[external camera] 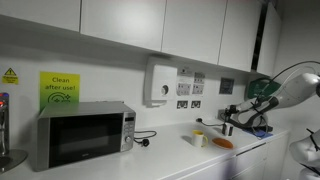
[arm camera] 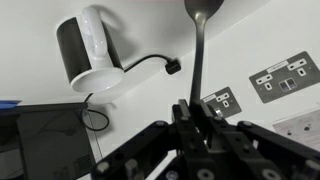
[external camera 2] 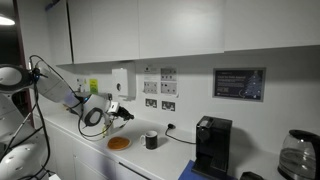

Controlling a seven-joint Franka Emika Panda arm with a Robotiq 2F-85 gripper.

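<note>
A dark metal spoon (arm camera: 199,42) is gripped by its handle in my gripper, which is shut on it. The spoon's bowl points away from the fingers, toward the top edge of the wrist view. A black and white mug (arm camera: 88,52) shows to the left of the spoon, apart from it. In exterior view 2 that mug (external camera 2: 150,140) stands upright on the counter, with my gripper (external camera 2: 126,114) above and to its left. The spoon is too small to make out clearly in the exterior views.
An orange plate (external camera 2: 119,143) lies near the counter's front edge. Beside it stands a yellow and white mug (external camera: 198,138). A coffee machine (external camera 2: 213,147) and a glass kettle (external camera 2: 298,155) occupy the right in exterior view 2. Wall sockets (arm camera: 286,76) are behind, and a microwave (external camera: 86,134) stands farther off.
</note>
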